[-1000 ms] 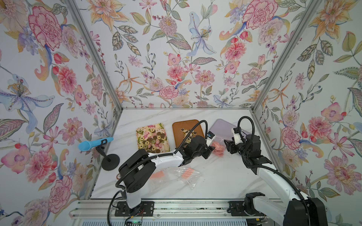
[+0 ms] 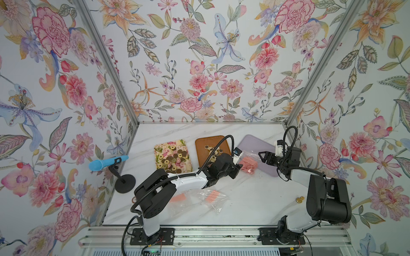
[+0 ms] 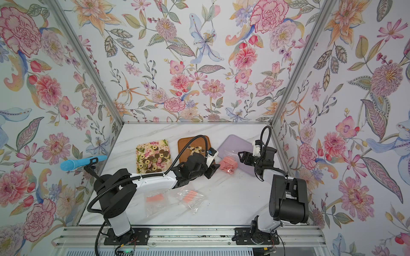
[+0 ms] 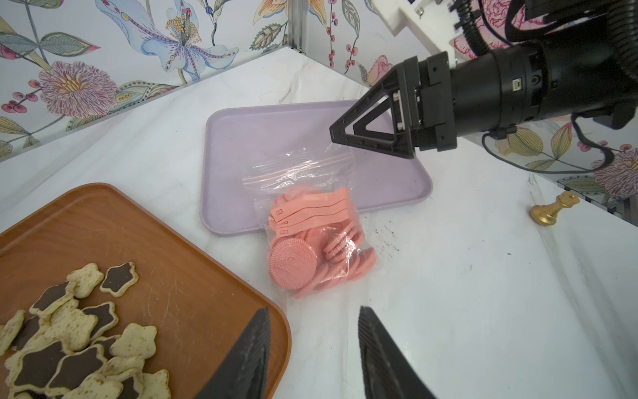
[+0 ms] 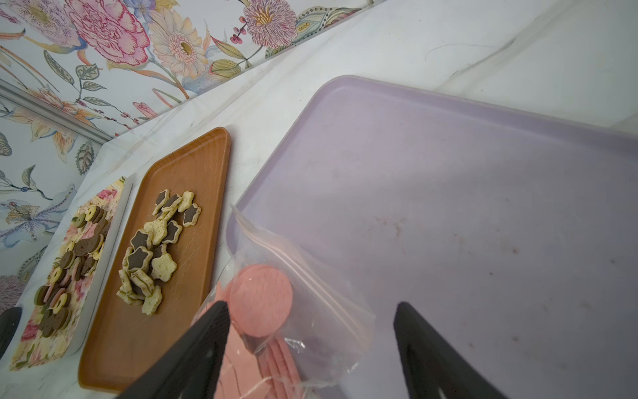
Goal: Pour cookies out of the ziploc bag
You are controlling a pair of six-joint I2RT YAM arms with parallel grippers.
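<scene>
A clear ziploc bag [image 4: 312, 246] of pink cookies lies with its zip end on the lilac tray [image 4: 252, 126] and its body over the front rim onto the table. My left gripper [image 2: 235, 172] is low at the bag's left, by the wooden tray; in the left wrist view its fingertips [image 4: 259, 332] stand apart, nothing between them, short of the bag. My right gripper [image 2: 262, 157] hovers over the lilac tray just right of the bag's zip end; in the right wrist view it is open, with nothing held between its fingers.
A wooden tray [image 5: 199, 159] of star cookies and a floral tray [image 5: 106, 206] of cookies stand to the left. Two flat bags [image 2: 213, 196] lie in front, a gold chess piece [image 4: 545, 214] at the right. Bare table lies front right.
My right arm has moved back toward the lilac tray, its gripper now higher in the top left view. The left arm and the bag look nearly unchanged.
</scene>
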